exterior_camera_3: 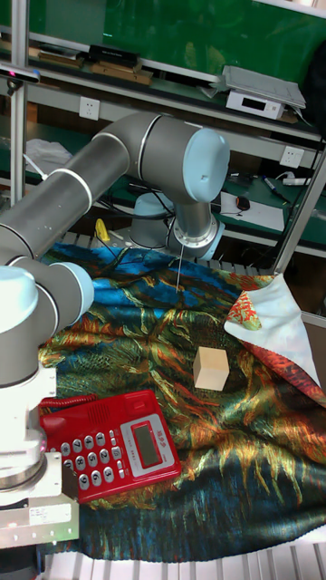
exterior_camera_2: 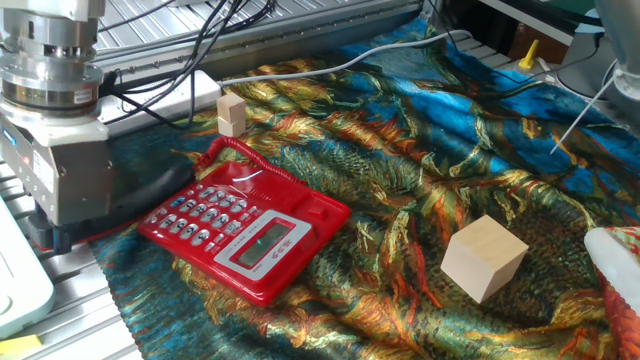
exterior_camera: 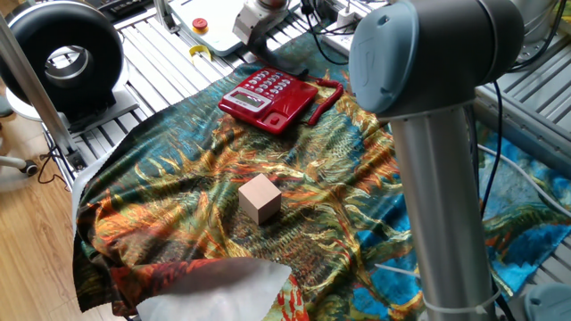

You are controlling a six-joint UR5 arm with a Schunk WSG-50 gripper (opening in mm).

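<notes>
A red desk telephone (exterior_camera_2: 245, 225) with silver keys and a small display lies on the patterned cloth. Its coiled red cord (exterior_camera: 326, 101) runs along one side. A dark handset (exterior_camera_2: 155, 195) lies at the phone's far left edge, off the top of the body. My gripper (exterior_camera_2: 52, 238) is down at the handset's near end, pointing downward, beside the phone. Whether its fingers close on the handset is hidden in these views. In exterior view 3 the gripper's body (exterior_camera_3: 39, 522) stands left of the phone, its fingertips out of sight.
A wooden cube (exterior_camera_2: 484, 258) sits on the cloth, apart from the phone. A smaller wooden block (exterior_camera_2: 231, 115) stands behind the phone by a white power strip (exterior_camera_2: 165, 105) and black cables. Cloth wrinkles (exterior_camera: 169, 178) and a folded white corner (exterior_camera: 214, 294) lie towards the front.
</notes>
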